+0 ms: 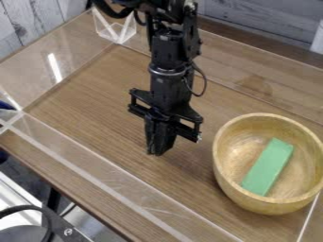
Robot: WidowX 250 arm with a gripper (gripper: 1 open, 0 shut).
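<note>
The black gripper (159, 142) hangs low over the wooden table in the middle of the view, its fingertips pointing down and close together, shut with nothing visible between them. To its right sits a tan round bowl (229, 149) with a green rectangular block (266, 168) lying inside it.
The wooden table (89, 95) is largely bare to the left and behind the arm. Clear plastic edging runs along its left side and back corner. Dark cables lie off the table at the lower left.
</note>
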